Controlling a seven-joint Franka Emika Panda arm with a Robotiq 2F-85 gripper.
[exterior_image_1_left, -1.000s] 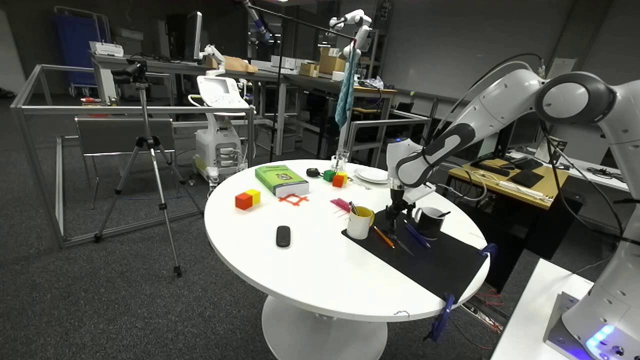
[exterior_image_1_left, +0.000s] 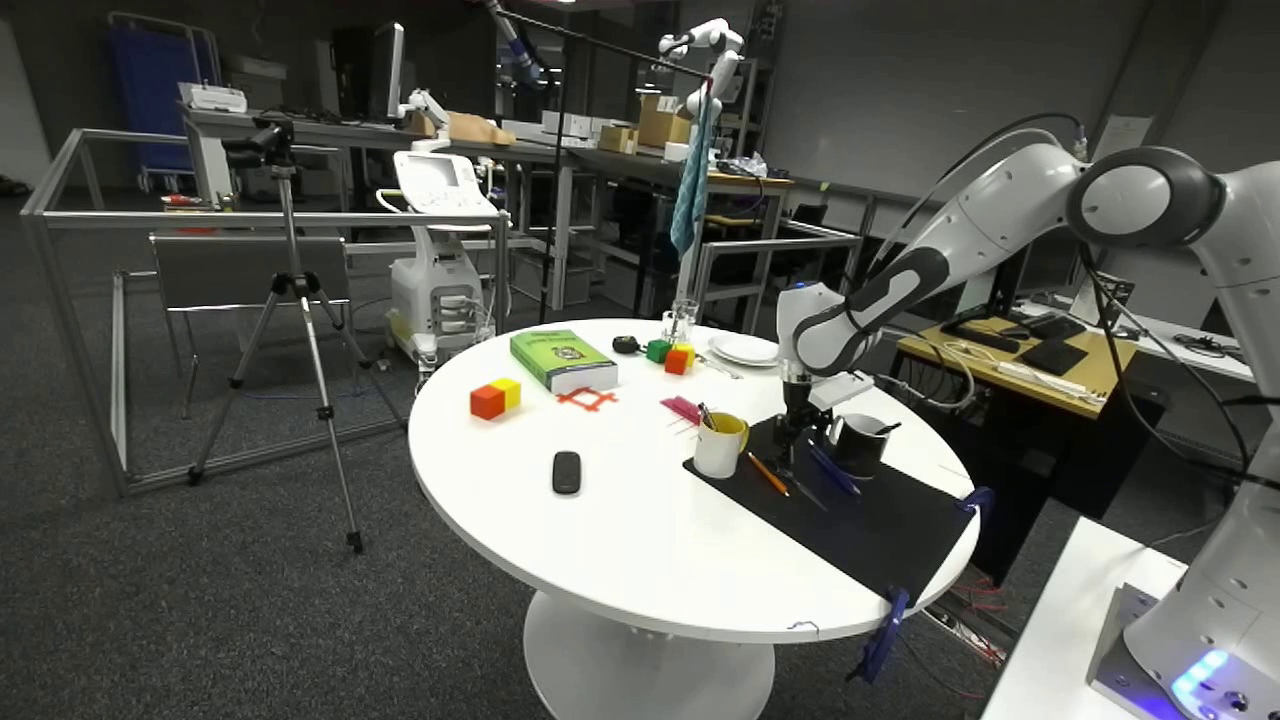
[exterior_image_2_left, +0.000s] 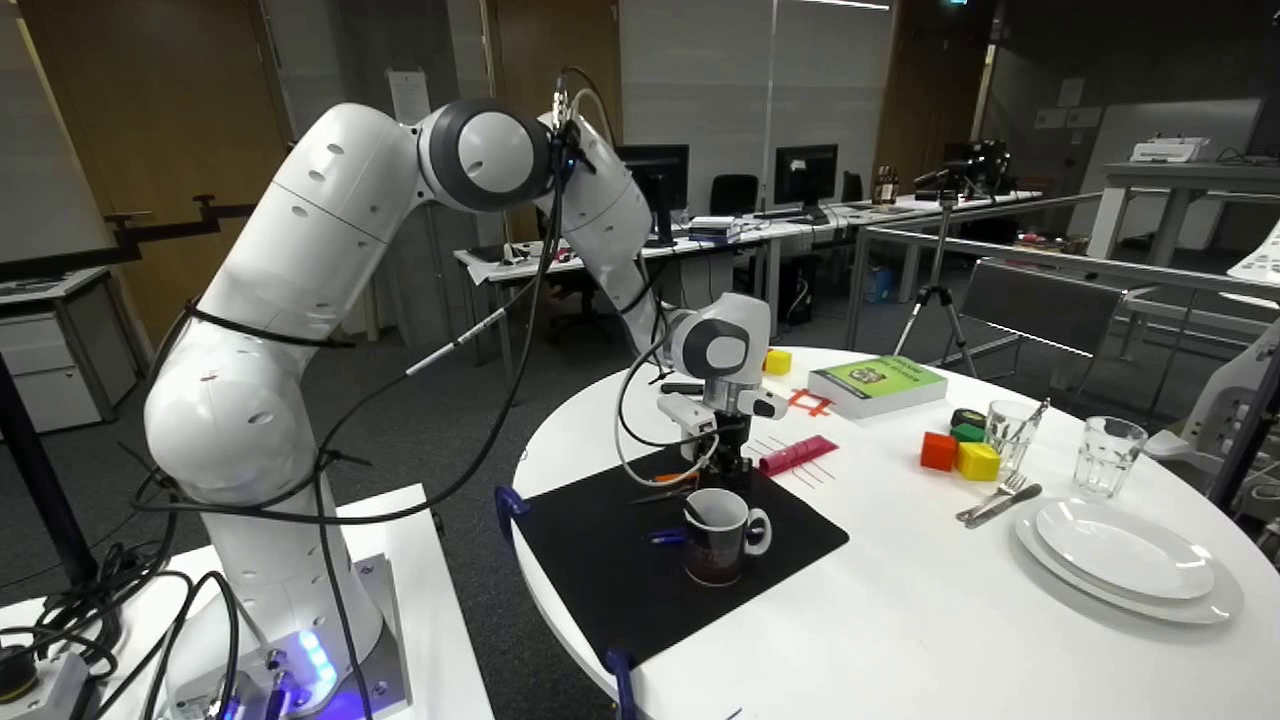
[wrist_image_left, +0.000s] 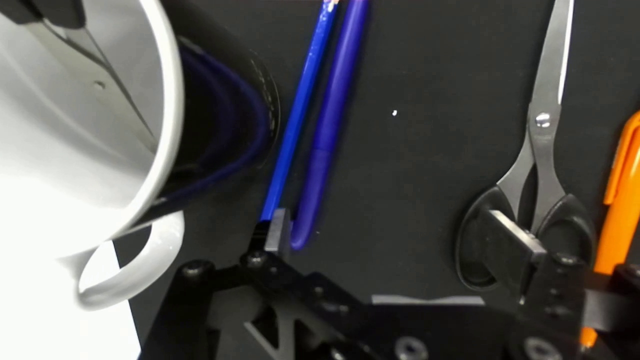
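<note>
My gripper is open low over the black mat (exterior_image_1_left: 876, 540), with nothing held between its fingers. In the wrist view, its left fingertip (wrist_image_left: 277, 231) is by the lower ends of a blue pencil (wrist_image_left: 297, 120) and a blue-purple pen (wrist_image_left: 328, 129). The right fingertip (wrist_image_left: 510, 240) overlaps the black handles of a pair of scissors (wrist_image_left: 543, 135), blades pointing up the view. Farther right lies an orange pen (wrist_image_left: 621, 222), partly hidden by the gripper. At left stands a dark mug (wrist_image_left: 222, 114), white inside, with a black-handled tool (wrist_image_left: 90, 78) in it.
Close to the gripper stands a white-and-yellow mug (exterior_image_1_left: 717, 446) holding pens. A green book (exterior_image_1_left: 564, 360), coloured blocks (exterior_image_2_left: 957, 454), plates (exterior_image_2_left: 1122, 552) and glasses (exterior_image_2_left: 1106, 456) occupy other parts of the white table. Blue clamps (exterior_image_1_left: 882, 636) grip its edge. The front left is mostly clear.
The gripper and the arm's wrist have shifted and turned slightly, with the wrist a little to the right in exterior view 1. The objects on the table look unmoved.
</note>
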